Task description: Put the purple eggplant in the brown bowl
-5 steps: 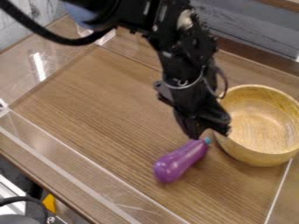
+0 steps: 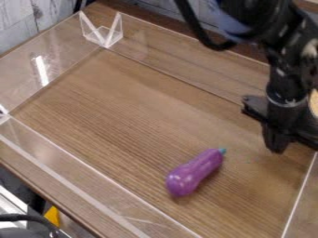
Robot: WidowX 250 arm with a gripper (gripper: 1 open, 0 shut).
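Note:
The purple eggplant lies on the wooden surface, its green stem end pointing up and to the right. My gripper is low at the right side of the view, well to the right of the eggplant and apart from it. How its fingers stand is hard to make out against the dark arm. Of the brown bowl only a thin tan sliver shows at the right edge, behind the gripper; the rest is hidden or out of frame.
A clear V-shaped plastic piece stands in the far left corner. Bare wooden surface spreads across the middle and left. Raised edges border the work area, and dark cables lie outside at the lower left.
My gripper has moved right, away from above the eggplant. The bowl, fully in view earlier, has shifted right, almost out of frame. The eggplant stays put.

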